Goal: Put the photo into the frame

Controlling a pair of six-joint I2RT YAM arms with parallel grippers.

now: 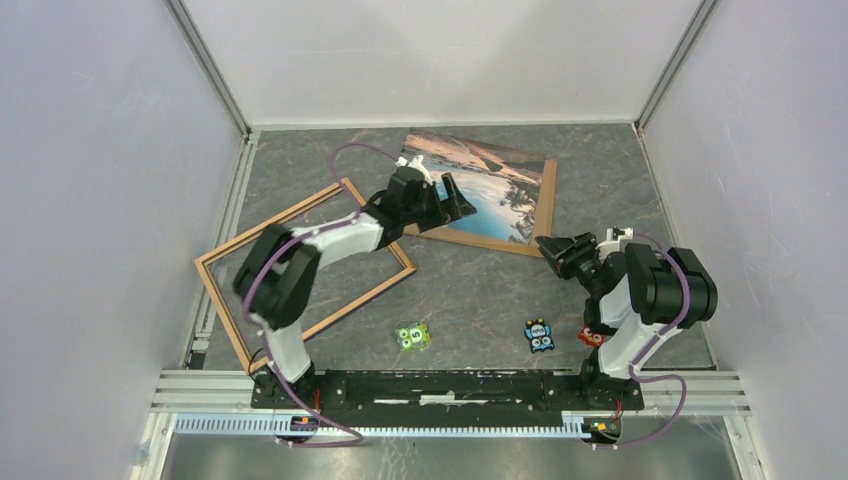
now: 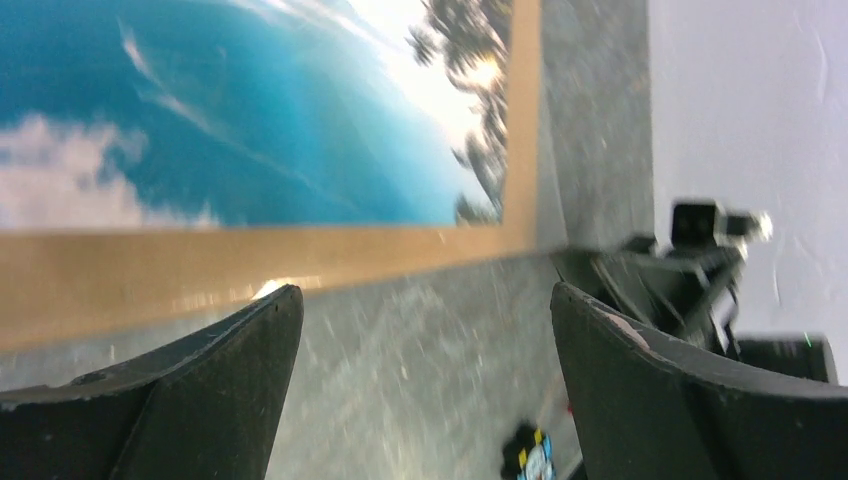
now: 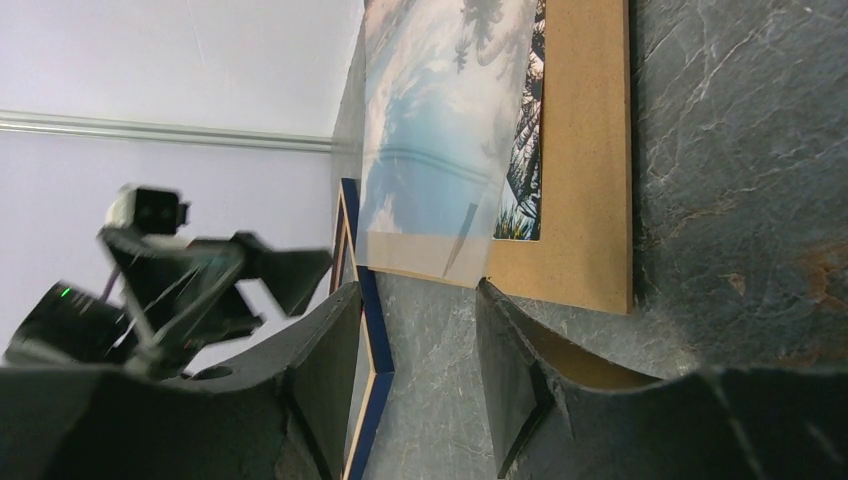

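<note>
The photo (image 1: 490, 200), with a beach, blue water and palms, lies on a brown backing board (image 1: 547, 205) at the back middle. A clear sheet (image 3: 430, 210) covers part of the photo, askew to the board. My right gripper is at the board's near right corner; the near end of the sheet spans from one fingertip to the other. My left gripper (image 1: 458, 198) stands open above the photo's left part, holding nothing; its fingers (image 2: 225, 370) are wide apart. To the left lies the empty wooden frame (image 1: 360, 306), partly hidden by the left arm.
A green owl figure (image 1: 412, 337), a blue one (image 1: 539, 335) and a red one (image 1: 591, 335) sit near the front edge. Grey floor between them and the board is clear. Walls close in the back and both sides.
</note>
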